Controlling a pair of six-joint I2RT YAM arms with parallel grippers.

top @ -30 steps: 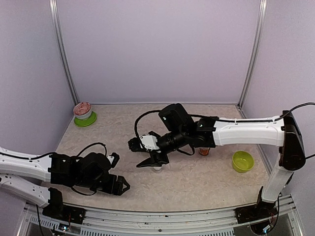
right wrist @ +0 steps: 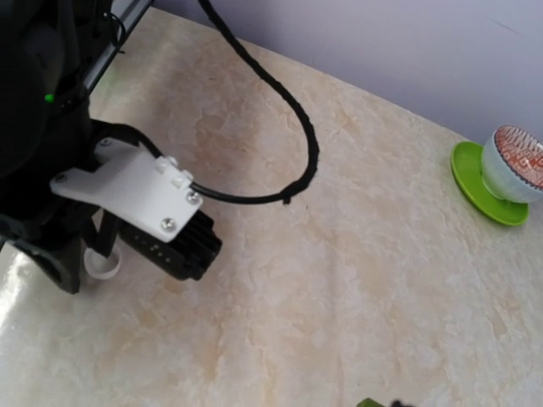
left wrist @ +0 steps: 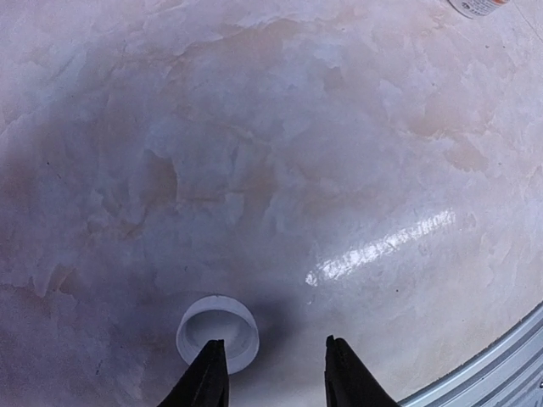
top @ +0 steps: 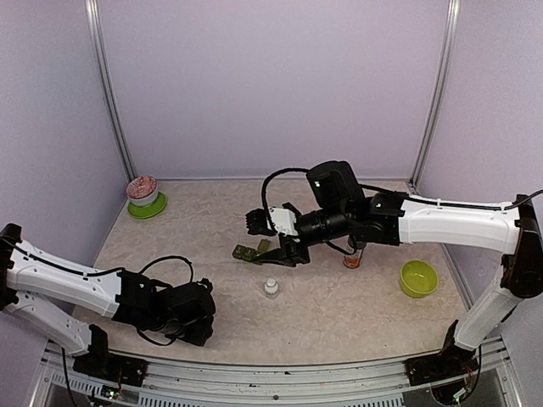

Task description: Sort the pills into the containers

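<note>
A hollow white cap or small cup (left wrist: 246, 360) lies on the table in the left wrist view. My left gripper is above the table with its fingers apart; the left fingertip overlaps the cap in this view, and nothing shows between them. In the top view, a small white bottle (top: 271, 287) stands upright near the centre. Green pieces (top: 244, 253), perhaps a pill case, are by my right gripper (top: 284, 254), partly covered by it. Contact cannot be told, and the right fingers are too dark to read. No loose pills show.
An orange-labelled bottle (top: 352, 258) stands behind the right forearm. A lime green bowl (top: 417, 278) is at the right. At the back left, a patterned bowl (top: 142, 188) sits on a green saucer (top: 159, 206). The front middle of the table is clear.
My right arm has moved back and to the right, uncovering the green pieces and the white bottle. The left forearm has shifted right, its gripper now tipped lower and slightly further left.
</note>
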